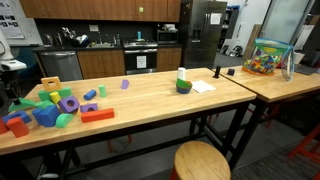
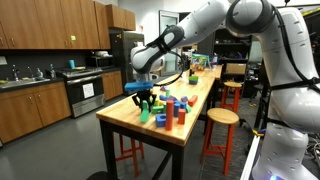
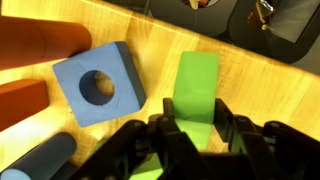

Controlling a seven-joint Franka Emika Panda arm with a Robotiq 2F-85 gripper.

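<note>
In the wrist view a green block extends out from between the dark fingers of my gripper, which is shut on it. The block stands over the wooden table near its edge; whether it touches the wood cannot be told. Another green piece shows partly behind the fingers. A blue square block with a round hole lies to the left, apart from the held block. In the second exterior view a green block appears at the table's near end.
Red-orange pieces and a dark blue cylinder crowd the left of the wrist view. A long red block and a purple ring lie farther along the table. Beyond stands a green bowl. The robot arm is beside the table.
</note>
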